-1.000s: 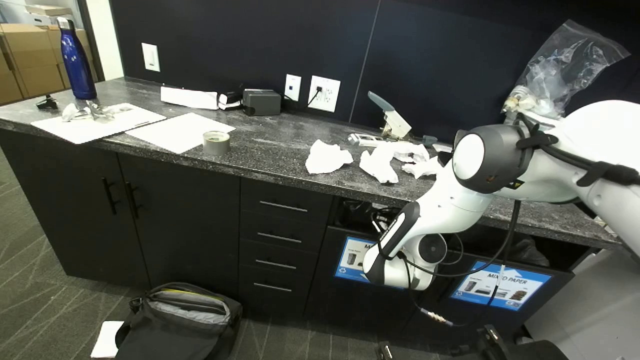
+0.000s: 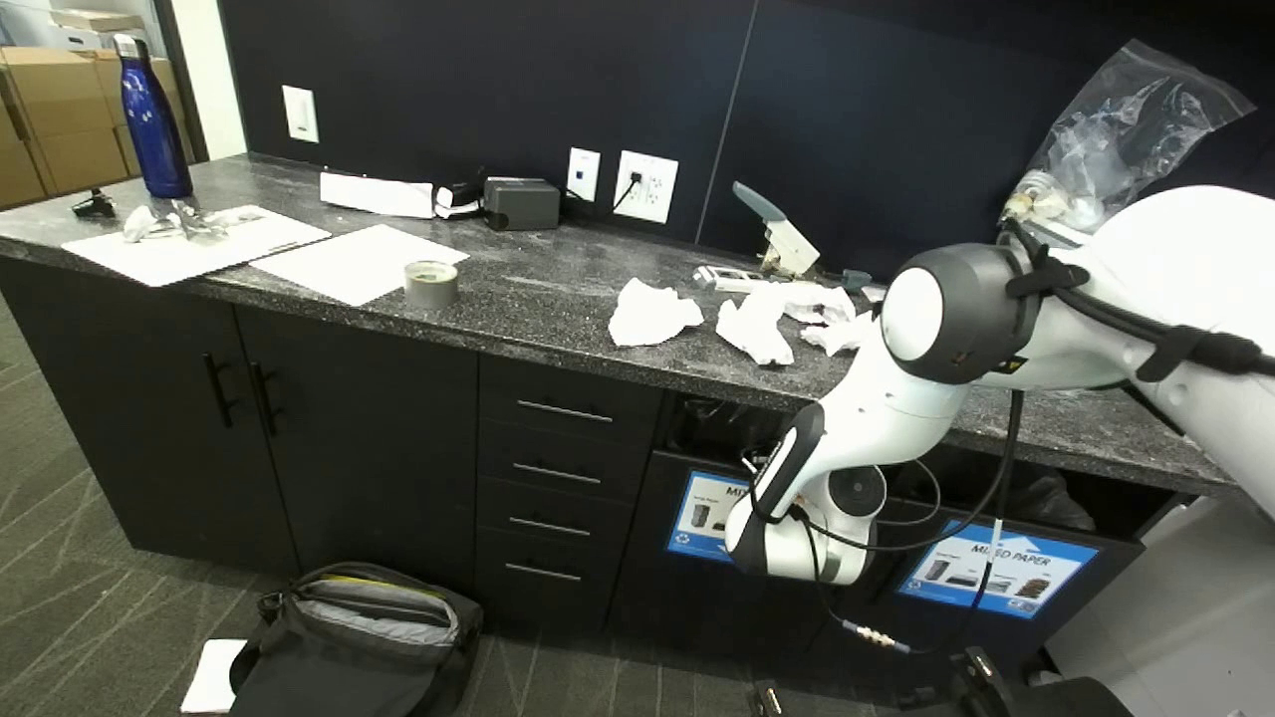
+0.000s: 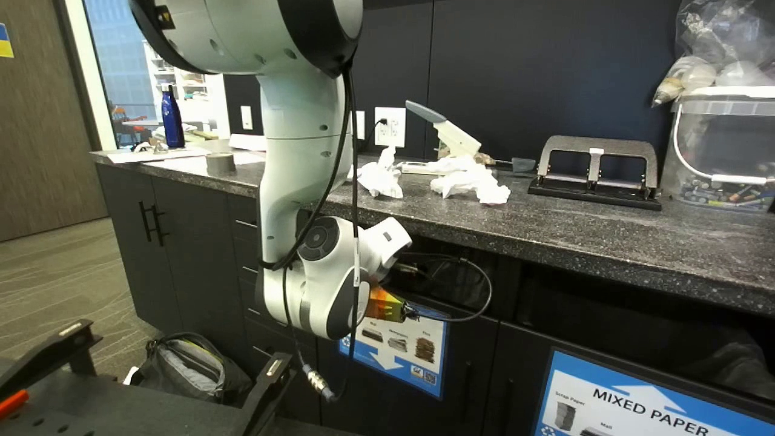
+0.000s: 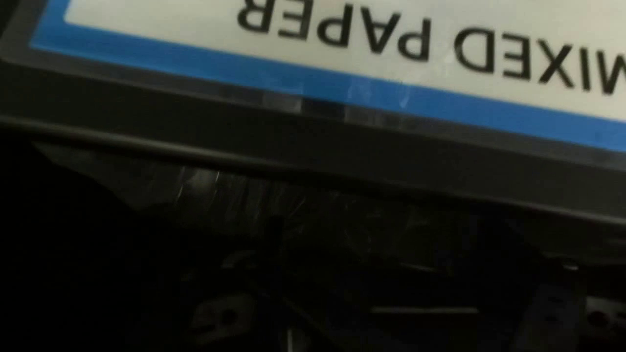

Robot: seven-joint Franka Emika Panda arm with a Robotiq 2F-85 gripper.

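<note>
In the dark lower part of the wrist view, the faint finger parts of my gripper stand wide apart, so it looks open, with no held thing discernible between them. My hand is down at the cabinet front, reaching the bin slot below the counter; exterior view 2 shows the gripper's end mostly hidden there. A blue-and-white MIXED PAPER sign [image 4: 352,44] appears upside down in the wrist view. Crumpled white paper [image 2: 651,313] lies on the counter [image 2: 538,317], with more white crumples [image 2: 755,329] to its right.
A stapler [image 2: 786,245] and a hole punch [image 3: 596,171] stand behind and right of the crumples. Farther left are a tape roll [image 2: 430,285], flat sheets [image 2: 359,263] and a blue bottle [image 2: 153,125]. A clear bucket [image 3: 719,145] occupies the right end. Cables hang around my arm.
The arm's elbow has shifted a little left in exterior view 1, and the wrist sits slightly lower. The things on the counter have not moved.
</note>
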